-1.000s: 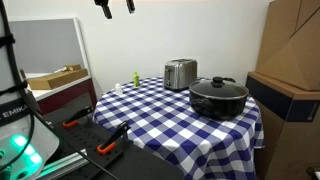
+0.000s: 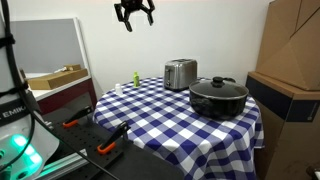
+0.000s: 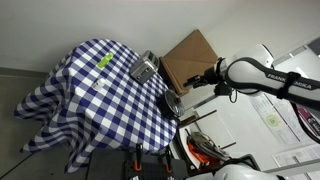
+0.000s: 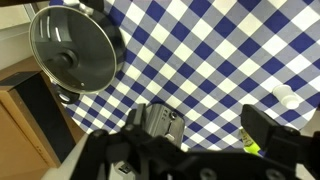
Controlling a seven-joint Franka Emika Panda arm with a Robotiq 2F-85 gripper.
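High above the table, my gripper [image 2: 139, 24] stands open, its two fingers wide apart with nothing between them. In the wrist view the gripper points down at the cloth, and its left finger [image 4: 137, 118] partly covers the toaster [image 4: 165, 122]. A black pot [image 2: 218, 100] with its lid on sits at the right of the table. The silver toaster [image 2: 181, 75] stands behind it, upright. Toward the left are a green bottle [image 2: 136, 79] and a small white object [image 2: 118, 89]. The right finger is close beside the green bottle [image 4: 249, 142] in the wrist view.
A blue and white checked tablecloth [image 2: 150, 120] covers the table, its middle clear. Large cardboard panels [image 2: 290, 70] rise at the right. At the left, a cardboard box [image 2: 60, 77] rests on a lower surface. Black clamps with orange parts [image 2: 112, 140] lie near the robot base.
In exterior view 1 my gripper has moved to the right and shows more of its body, turned differently. The pot, toaster, bottle and white object have stayed put.
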